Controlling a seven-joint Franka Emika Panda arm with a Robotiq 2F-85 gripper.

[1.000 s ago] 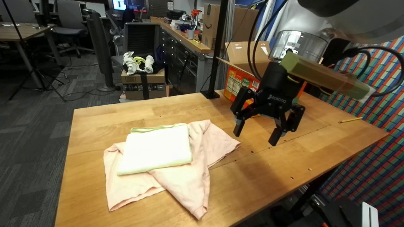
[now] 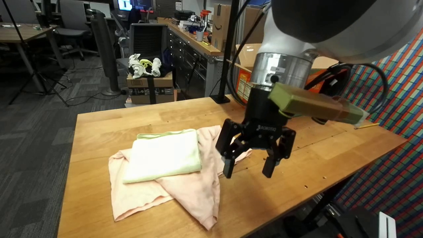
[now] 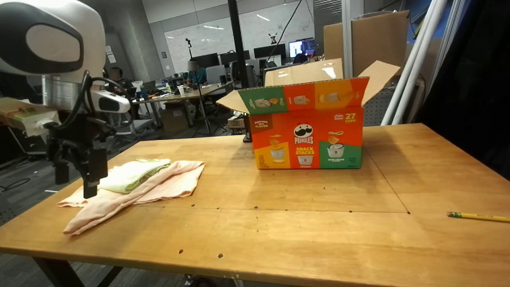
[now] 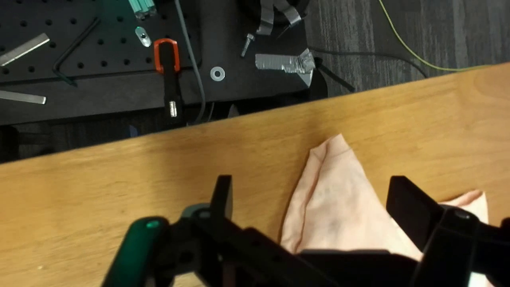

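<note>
A pink cloth (image 2: 190,188) lies loosely spread on the wooden table, one corner pointing toward the front edge. On top of it rests a folded pale green cloth (image 2: 164,156), which looks almost white under the light. My gripper (image 2: 249,170) hangs above the table, just right of the cloths in the first exterior view, its fingers wide apart and empty. From the second exterior view, the gripper (image 3: 76,184) appears in front of the green cloth (image 3: 136,174). In the wrist view a pink corner (image 4: 334,201) shows below and between the open fingers.
An open Pringles box (image 3: 306,134) stands at the table's back, flaps spread. A pencil (image 3: 478,217) lies at the far end. Bare tabletop (image 3: 287,229) stretches between the cloths and the pencil. Beyond the table edge is a black surface (image 4: 119,86) with tools.
The arm has moved left and lower in the first exterior view, bringing the open gripper closer to the cloths. Both cloths lie as before.
</note>
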